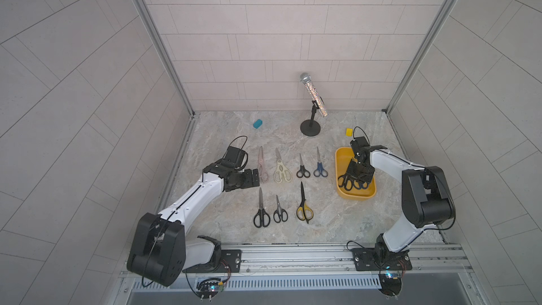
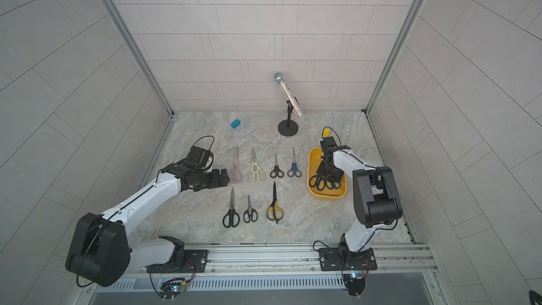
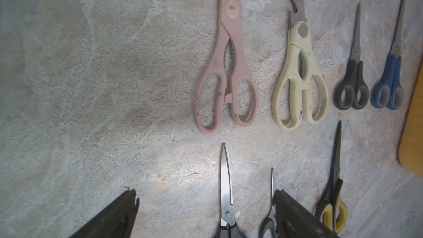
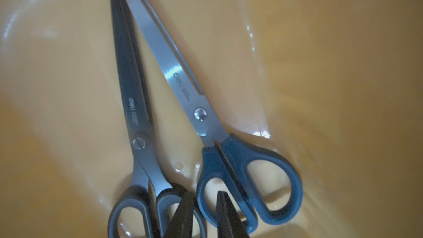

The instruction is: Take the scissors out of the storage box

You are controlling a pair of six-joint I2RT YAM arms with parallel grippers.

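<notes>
In the right wrist view two scissors lie in the yellow storage box (image 1: 338,161): black-handled scissors (image 4: 132,101) and blue-handled scissors (image 4: 176,77), their handles side by side. My right gripper is down over these handles, its fingers (image 4: 227,216) a small gap apart, one above the black loop and one above the blue loop. Whether they touch either handle cannot be made out. On the table, near the pink scissors (image 3: 231,61), my left gripper hangs open and empty, above silver-bladed black scissors (image 3: 226,189).
Several more scissors lie in two rows between the arms, among them cream scissors (image 1: 280,172) and yellow-black scissors (image 1: 304,210). Farther back are a microphone stand (image 1: 310,128), a blue block (image 1: 257,123) and a yellow block (image 1: 349,132).
</notes>
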